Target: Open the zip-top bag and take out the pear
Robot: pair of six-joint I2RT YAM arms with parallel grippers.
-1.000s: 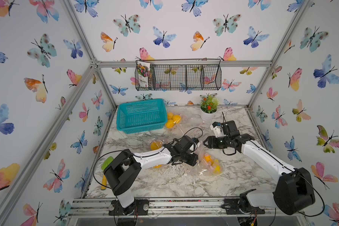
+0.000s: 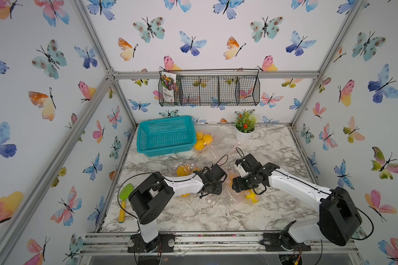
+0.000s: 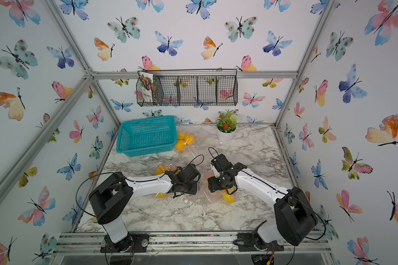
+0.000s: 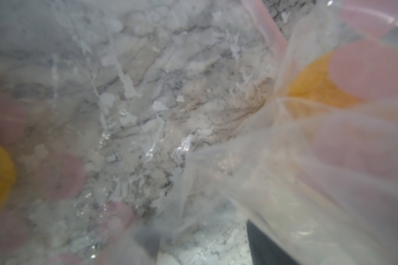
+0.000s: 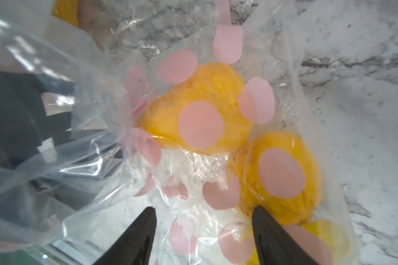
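Note:
A clear zip top bag with pink dots (image 5: 201, 125) lies on the marble table. Inside it, in the right wrist view, are a yellow-orange pear-shaped fruit (image 5: 163, 117), a rounder one (image 5: 269, 148) and part of another at the bottom edge. My right gripper stands open over the bag, its dark fingers (image 5: 139, 234) apart. Across from it, by the bag's left side, my left gripper is open; filmy plastic lies over and beside its fingers. Whether plastic lies between those fingers is blurred. From above, both arms hide much of the bag.
Another bag of yellow fruit (image 2: 182, 170) lies partly under the left arm, and a third (image 2: 203, 140) sits beside the teal basket (image 2: 165, 152). A potted plant (image 2: 244, 134) stands at the back. A green-headed tool (image 2: 126, 192) lies far left. The front right is clear.
My right gripper has come left and down over the bag, now close to the left gripper. The left gripper has drawn slightly left and let go of nothing that shows.

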